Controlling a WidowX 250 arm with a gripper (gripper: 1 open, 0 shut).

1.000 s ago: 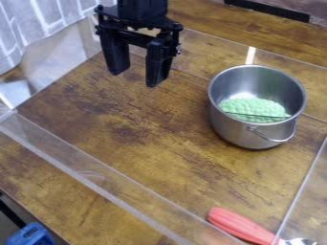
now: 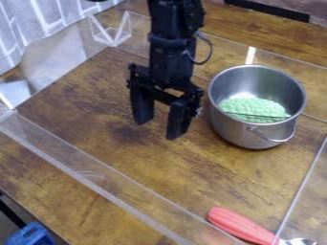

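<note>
My black gripper [image 2: 161, 113] hangs over the middle of the wooden board, just left of a steel pot [image 2: 230, 132], its two fingers spread apart with nothing visible between them. Inside the pot lies a pale green, bumpy item [image 2: 253, 107]. A utensil with a red handle [image 2: 240, 226] and a metal end lies at the bottom right.
Clear plastic walls [image 2: 90, 180] edge the wooden surface [image 2: 121, 153]. A blue object [image 2: 31, 236] shows at the bottom left corner, outside the wall. The board left of and below the gripper is clear.
My gripper has moved down in the view and to the right, closer to the pot. The pot and the red-handled utensil have not moved.
</note>
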